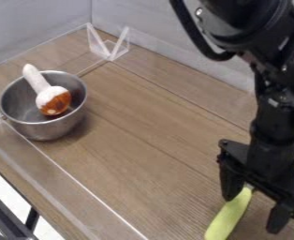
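My gripper (254, 197) stands open at the lower right, low over the table, its black fingers on either side of the upper end of a yellow elongated object (226, 217) lying on the wood. The far end of that object is partly hidden by the gripper; whether the fingers touch it I cannot tell.
A steel bowl (37, 120) at the left holds a white and orange object (56, 97). A small clear plastic stand (109, 49) is at the back. The middle of the wooden table (137, 141) is clear, with walls behind.
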